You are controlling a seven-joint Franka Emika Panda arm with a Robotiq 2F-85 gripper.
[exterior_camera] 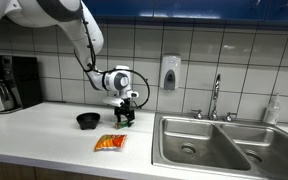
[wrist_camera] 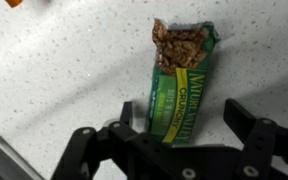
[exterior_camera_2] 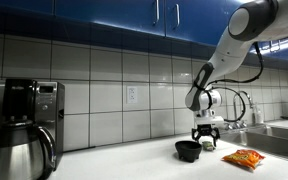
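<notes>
In the wrist view a green granola bar wrapper [wrist_camera: 177, 92] with a brown picture at one end lies on the pale counter. My gripper is open, its two dark fingers standing on either side of the bar's near end. Clear gaps show between the bar and each finger. From the first exterior view, the gripper [exterior_camera: 124, 117] is low over the counter with the bar [exterior_camera: 124, 124] just beneath it. The second exterior view shows the gripper [exterior_camera_2: 206, 136] small, behind the orange packet.
A black bowl [exterior_camera: 88, 121] sits left of the gripper. An orange packet [exterior_camera: 111, 143] lies nearer the front edge. To the right is the double sink [exterior_camera: 219, 145] with a faucet [exterior_camera: 215, 97]. A coffee maker [exterior_camera_2: 22, 135] stands far left. Bare counter [exterior_camera: 44, 140] spreads left of the packet.
</notes>
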